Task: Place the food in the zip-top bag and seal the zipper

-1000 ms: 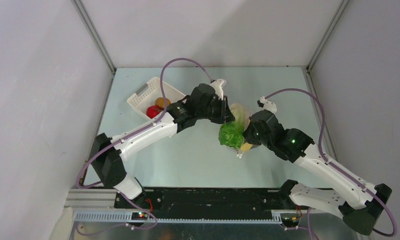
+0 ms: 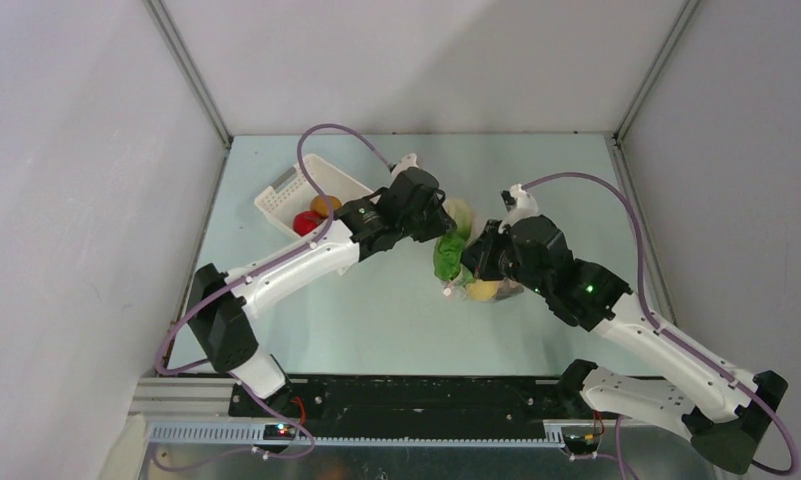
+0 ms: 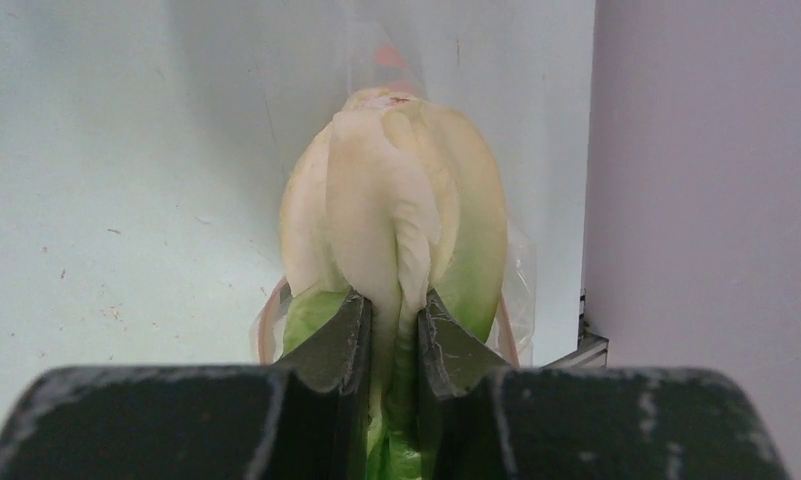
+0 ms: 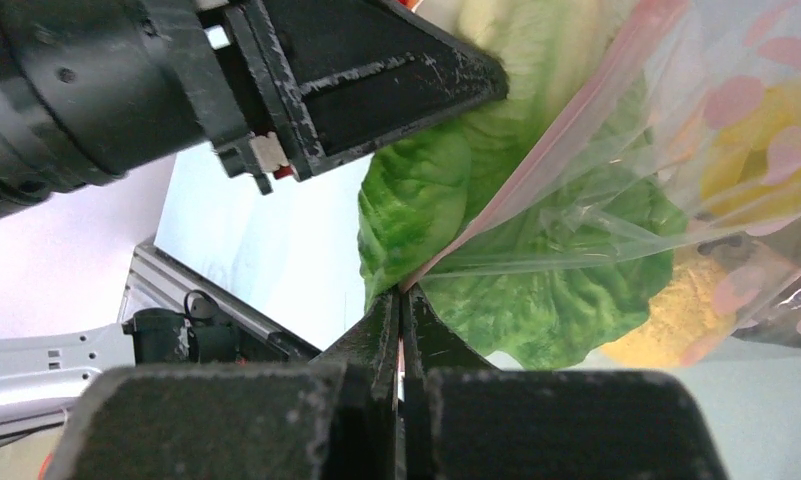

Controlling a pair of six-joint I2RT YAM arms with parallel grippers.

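Note:
A leafy lettuce, pale at one end (image 3: 396, 180) and green at the other (image 2: 448, 258), sits at mid-table. My left gripper is shut on it, pinching pale folds of leaf. The clear zip bag (image 4: 736, 230), with pink seal and pink spots, lies against the lettuce with yellow food (image 4: 676, 310) behind its film. My right gripper is shut at the pink edge of the bag's opening beside the leaves; I cannot tell how much film is between its fingertips. Part of the lettuce lies under the bag's film.
A white basket (image 2: 276, 205) at the back left holds a red item (image 2: 306, 223) and an orange-brown one (image 2: 325, 204). The table is clear in front and at the right. Both arms are close together over the bag.
My left gripper has shifted left in the top view, with the lettuce moving slightly that way. The right gripper has also moved somewhat left, and more yellow food shows below it.

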